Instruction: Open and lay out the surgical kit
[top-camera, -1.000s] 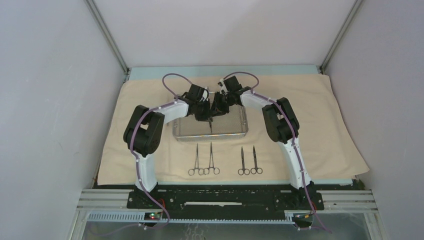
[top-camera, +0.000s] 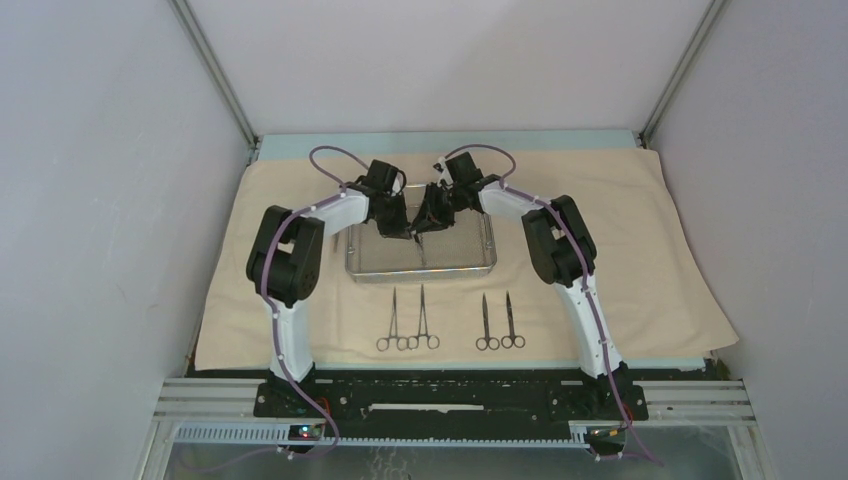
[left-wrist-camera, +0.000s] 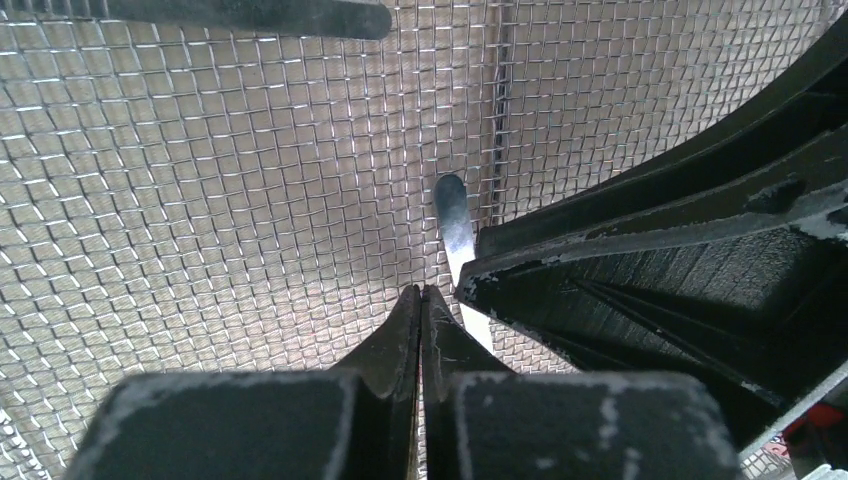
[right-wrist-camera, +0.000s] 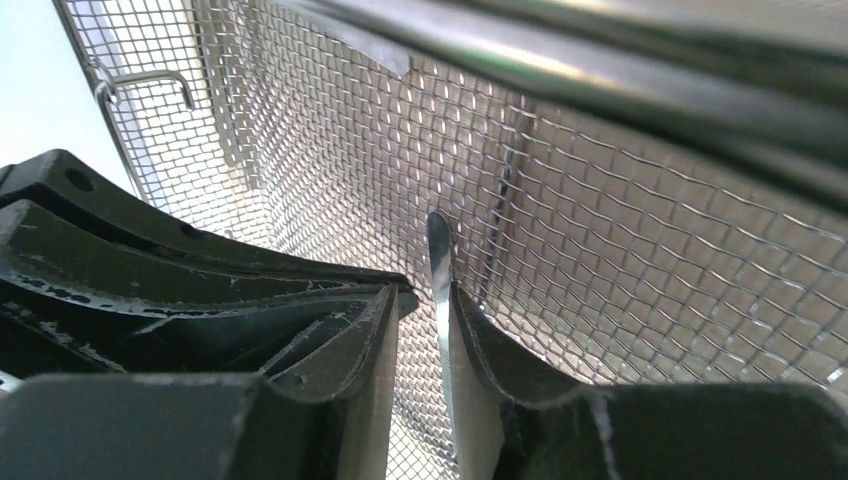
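Observation:
The wire-mesh tray (top-camera: 375, 262) sits mid-cloth with both grippers over it. A slim flat metal instrument with a rounded end (left-wrist-camera: 455, 215) lies inside it. In the right wrist view, my right gripper is part open, its fingertips on either side of that instrument (right-wrist-camera: 442, 262). Close by on the left, my left gripper is shut with nothing visible between its fingers, its tips apart from the instrument. A second flat metal instrument (left-wrist-camera: 270, 14) crosses the top of the left wrist view.
In front of the tray, two long ringed clamps (top-camera: 424, 318) lie side by side. Two scissors (top-camera: 486, 325) rest to their right. A slim tool (top-camera: 336, 242) lies left of the tray. Wide stretches of beige cloth (top-camera: 640, 250) are bare on the right.
My left gripper pulled back a little to the left from the instrument. The right arm stays nearly where it was; the laid-out tools have not moved.

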